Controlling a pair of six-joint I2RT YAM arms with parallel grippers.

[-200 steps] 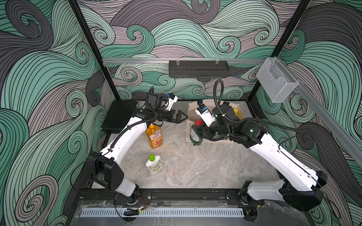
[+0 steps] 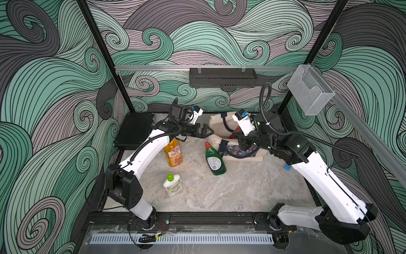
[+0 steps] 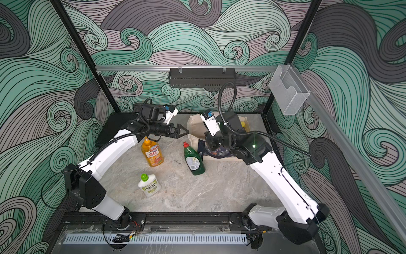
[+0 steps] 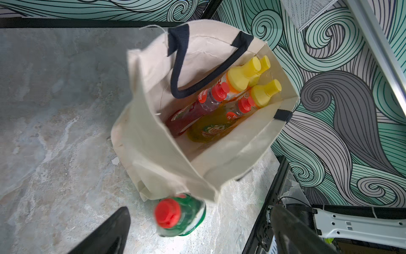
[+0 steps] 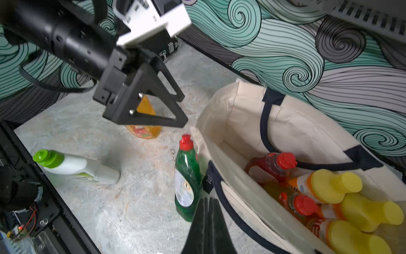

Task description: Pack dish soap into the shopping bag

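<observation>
The green dish soap bottle (image 5: 186,186), red cap up, is outside the cream shopping bag (image 4: 148,139), close to its near left side. In the left wrist view the bottle (image 4: 181,213) is slightly blurred with its cap towards the camera; whether it stands firmly cannot be told. My right gripper is shut, its fingers together with nothing between them, and the bottle is clear of them to the left. My left gripper is open and empty, left of the bag mouth. An orange soap bottle (image 2: 173,153) and a white bottle with green cap (image 2: 172,185) are on the table.
Several bottles with red caps (image 4: 220,91) and yellow caps (image 4: 249,67) are inside the bag. Dark handles (image 5: 267,122) loop at its mouth. A black case (image 2: 135,131) lies back left. Front centre of the table (image 2: 236,190) is bare.
The green bottle was at the right gripper's fingers about a second ago; now it is clear of them, lower and further left. The left arm is nearly still.
</observation>
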